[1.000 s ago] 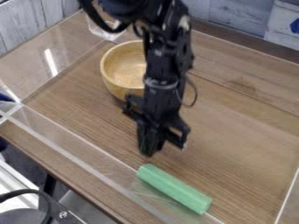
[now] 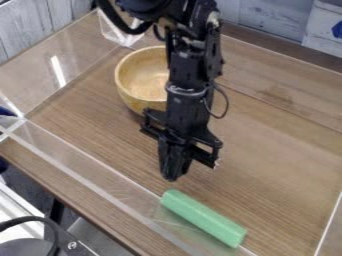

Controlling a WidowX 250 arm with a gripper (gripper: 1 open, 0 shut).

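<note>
My black gripper (image 2: 174, 165) hangs over the middle of the wooden table, shut, with nothing seen between its fingers. Below it and a little to the right, a green bar-shaped object (image 2: 203, 218) lies near the front of the table, apart from the fingertips. Behind the arm at the upper left sits a tan bowl (image 2: 136, 75), partly hidden by the arm.
The wooden table (image 2: 274, 140) is clear to the right and at the left. Clear plastic edging runs along the left and front sides. A white object (image 2: 325, 30) stands at the back right corner.
The green bar has moved slightly to the right and toward the front.
</note>
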